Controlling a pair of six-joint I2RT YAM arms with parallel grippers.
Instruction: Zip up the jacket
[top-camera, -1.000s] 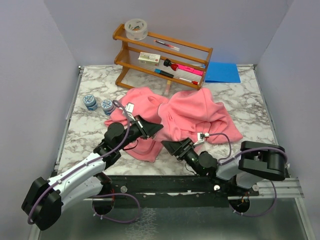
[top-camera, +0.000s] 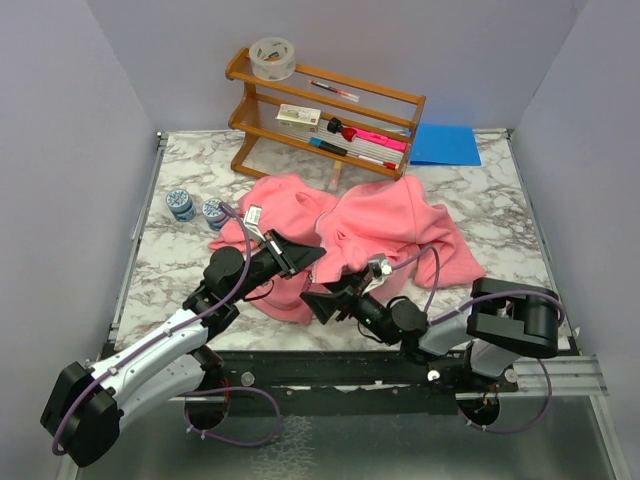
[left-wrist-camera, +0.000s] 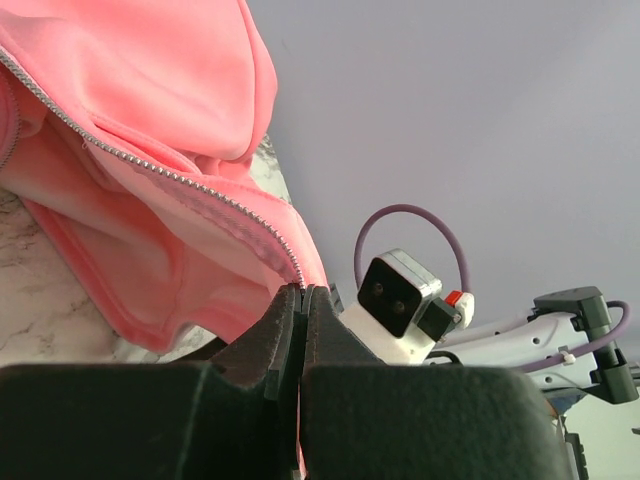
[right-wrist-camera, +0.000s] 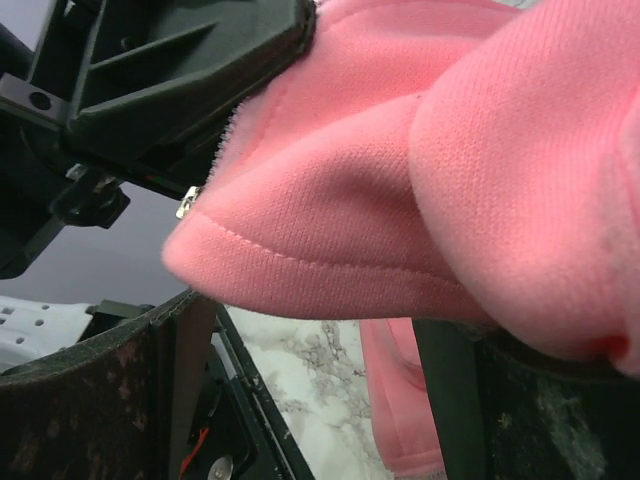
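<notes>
The pink jacket (top-camera: 400, 225) lies spread and bunched on the marble table. My left gripper is shut on the jacket's front edge, beside a silver zipper track (left-wrist-camera: 180, 178) running up to its fingertips. In the right wrist view a pink fabric flap (right-wrist-camera: 320, 230) hangs below the other gripper's dark body, with a small metal zipper piece (right-wrist-camera: 187, 203) at its edge. My right gripper is open beneath this flap, its fingers on either side, close to the cloth; from above it sits just below and right of the left gripper.
A wooden rack (top-camera: 245, 62) with stationery stands at the back, beside a blue folder (top-camera: 445, 145). Two small jars (top-camera: 180, 205) stand at the left. Bare marble (top-camera: 500, 200) shows at the right.
My right gripper and arm have shifted slightly left from a second ago. The left gripper has barely moved.
</notes>
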